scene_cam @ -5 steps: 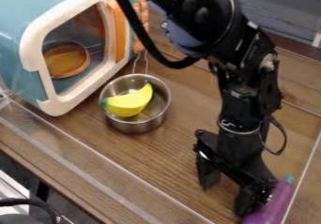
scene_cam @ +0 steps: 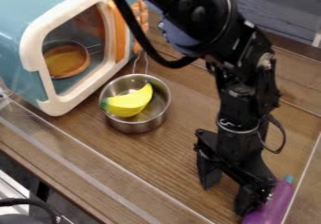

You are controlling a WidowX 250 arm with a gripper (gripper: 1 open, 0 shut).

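The black gripper (scene_cam: 228,186) points down near the right front of the wooden table, its fingers just left of and beside a purple eggplant (scene_cam: 271,209), which is partly hidden behind it. Whether anything is between the fingers is unclear. A steel pot (scene_cam: 138,122) on the left holds a yellow banana (scene_cam: 126,102).
A toy microwave (scene_cam: 28,36) with a pale blue body and an orange bowl (scene_cam: 66,59) inside stands at the upper left. Bare wood (scene_cam: 145,171) lies between the pot and the front edge. Black cables hang at the top and lower left.
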